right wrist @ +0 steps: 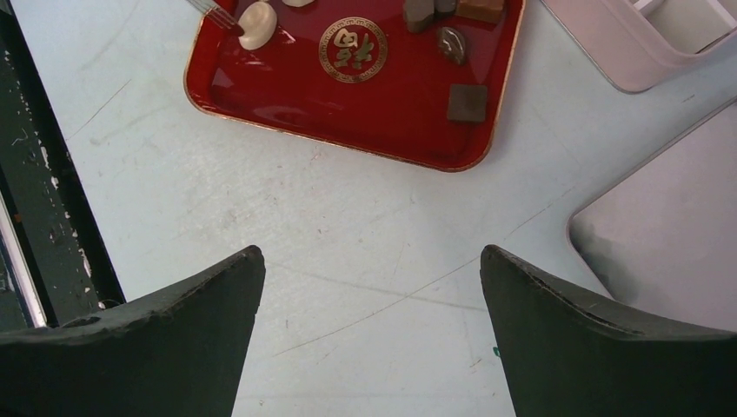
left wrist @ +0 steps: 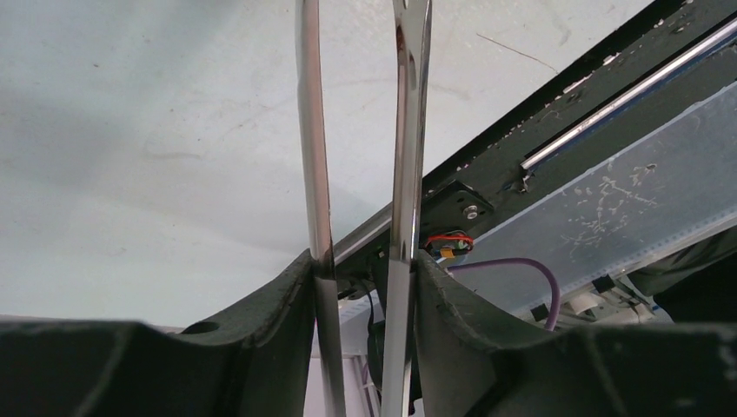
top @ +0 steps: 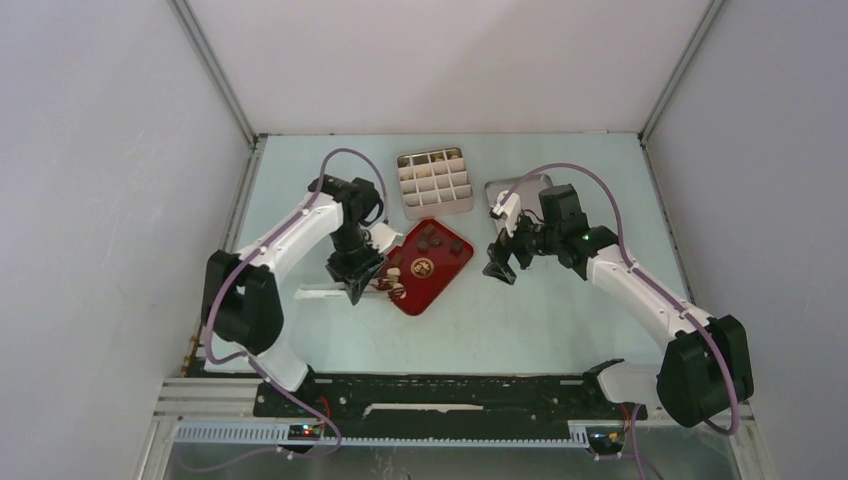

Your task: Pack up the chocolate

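The red tray holds chocolates: a dark square piece, a shell-shaped piece and pale pieces, among them a round one. A pink compartment box stands behind it, with some cells filled. My left gripper is low at the tray's left side; in the left wrist view two metal strips run up from its fingers over bare table. My right gripper is open to the right of the tray, with nothing between its fingers.
A grey metal tray lies at the right, partly under the right arm. The table front and far right are clear. A black rail edges the front.
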